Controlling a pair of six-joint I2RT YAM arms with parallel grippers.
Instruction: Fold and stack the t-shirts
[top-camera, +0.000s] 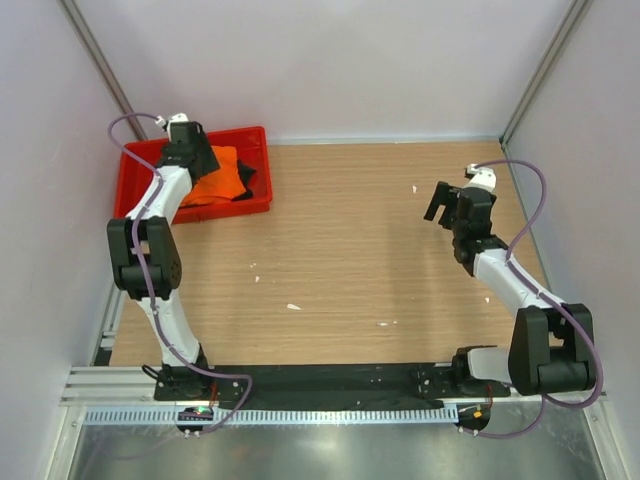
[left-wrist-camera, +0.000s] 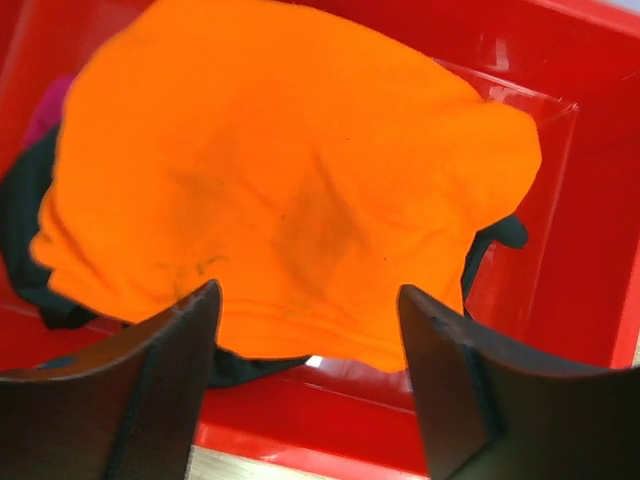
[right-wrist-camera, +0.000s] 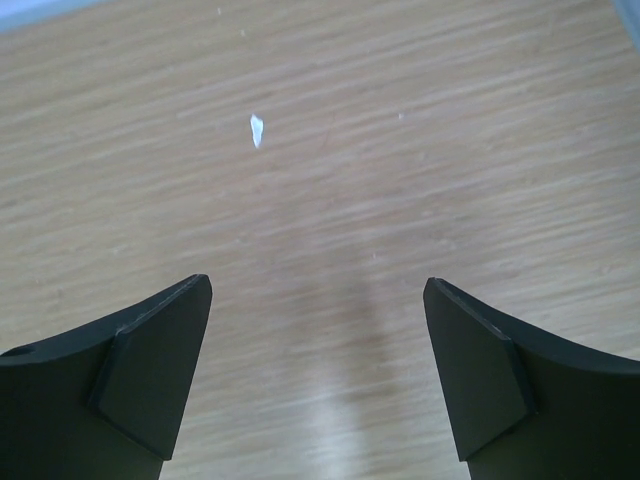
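An orange shirt lies crumpled on top of darker cloth in the red bin at the back left. Over that bin hangs my left gripper, its fingers apart and above the shirt's near edge; nothing is clasped between them. From above, the left arm covers part of the orange shirt. On the right side, my right gripper stands open over bare table, with only wood between its fingers.
The wooden table is clear across its middle, apart from small white scraps. A scrap of magenta cloth shows beneath the orange shirt. Walls close in on the sides.
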